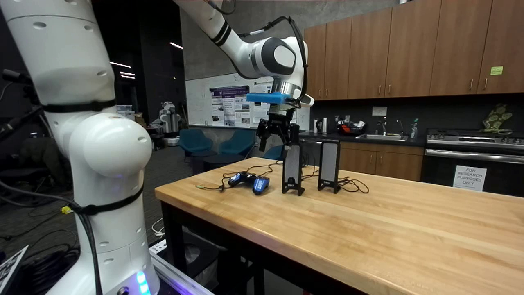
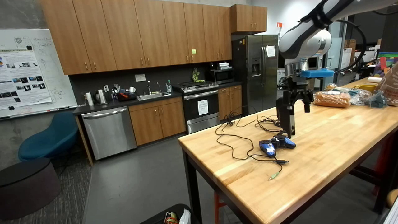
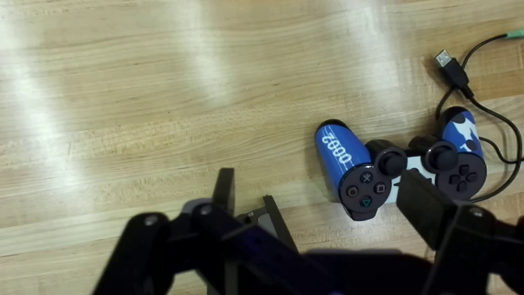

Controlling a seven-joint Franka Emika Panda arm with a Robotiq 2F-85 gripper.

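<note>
My gripper (image 1: 276, 143) hangs above the table, fingers pointing down and spread wide. It is open, with nothing held between the fingers. A blue and black game controller (image 3: 351, 152) lies flat on the wood, below and to the right of the fingers in the wrist view; my right finger (image 3: 425, 209) covers part of its body. Two slim black and grey speakers stand upright: the left speaker (image 1: 292, 169) is close to the gripper, and the right speaker (image 1: 328, 164) is a little apart from it. In the wrist view the top of one speaker (image 3: 277, 221) shows by my left finger (image 3: 224, 189).
Dark cables (image 2: 238, 140) loop loosely over the table's end and around the controller. Bagged bread (image 2: 332, 99) and other items crowd the far end. A wide stretch of bare tabletop (image 1: 393, 221) lies to the right of the speakers in exterior view 1.
</note>
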